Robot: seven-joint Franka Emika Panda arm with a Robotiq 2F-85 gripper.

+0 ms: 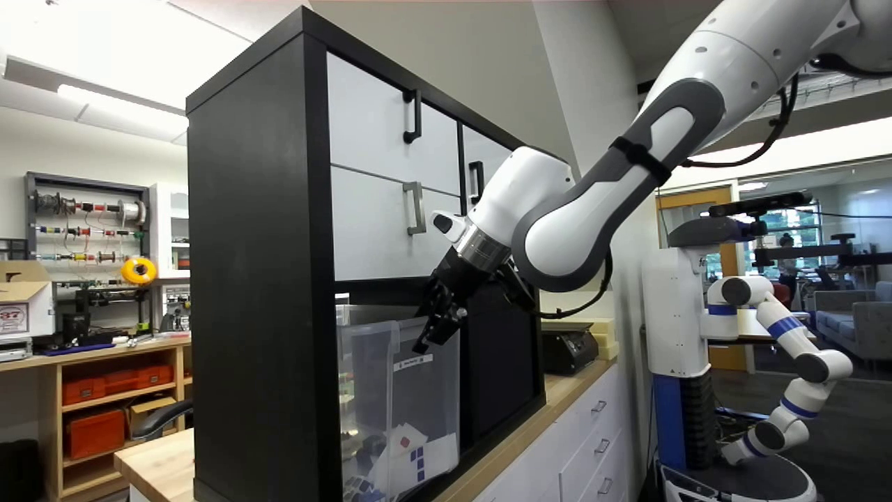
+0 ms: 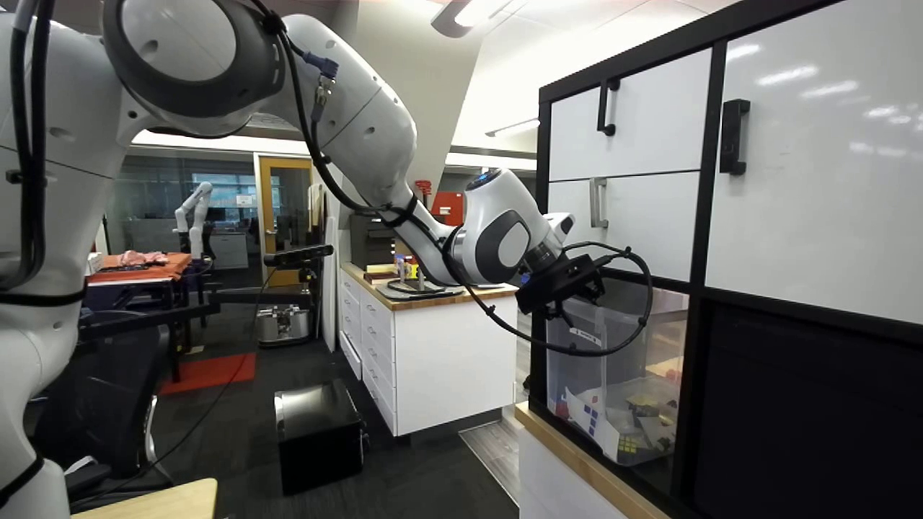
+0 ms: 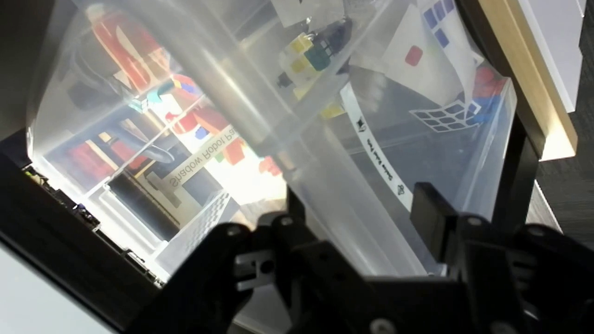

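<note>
A clear plastic bin stands in the open lower compartment of the black cabinet. Loose coloured pieces and a printed sheet show through its walls. At the bin's upper front edge is my gripper, tilted downward. In the wrist view its two black fingers are spread apart, with the bin's rim running between them. Whether either finger touches the plastic I cannot tell. A label strip runs along the bin wall beside the fingers.
Above the bin are white drawers with handles. A black panel fills the neighbouring compartment. The wooden ledge runs along the cabinet's base, and a loop of cable hangs beside the gripper.
</note>
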